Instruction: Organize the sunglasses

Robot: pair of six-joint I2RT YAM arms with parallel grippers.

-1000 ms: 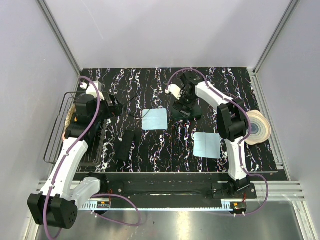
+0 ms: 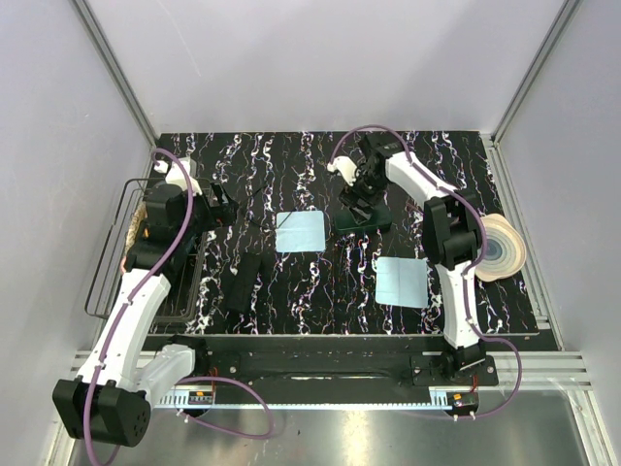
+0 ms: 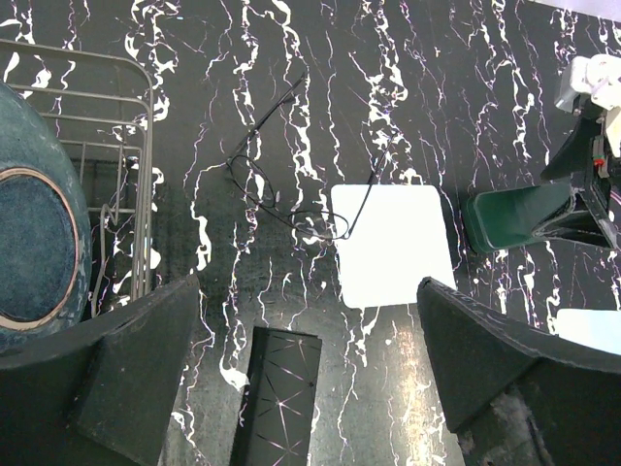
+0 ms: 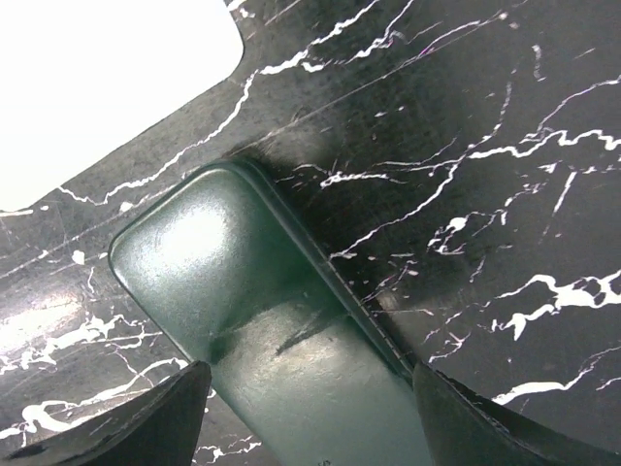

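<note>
Dark wire-framed glasses (image 3: 277,209) lie unfolded on the marble top, partly over a white cloth (image 3: 391,248). A green case (image 4: 247,282) lies right of that cloth, under my right gripper (image 2: 356,202), whose fingers are apart, partly open, around the case's near part; I see nothing held. My left gripper (image 2: 221,201) hangs open over the left side, nothing between its fingers. A black case (image 3: 278,393) lies below it.
A wire rack (image 3: 141,194) stands at far left. A second white cloth (image 2: 402,282) lies front right, and a stack of round dishes (image 2: 503,248) at right. The back middle is mostly clear.
My right gripper and arm have shifted slightly rightward over the green case. The left arm and the objects on the table look unchanged.
</note>
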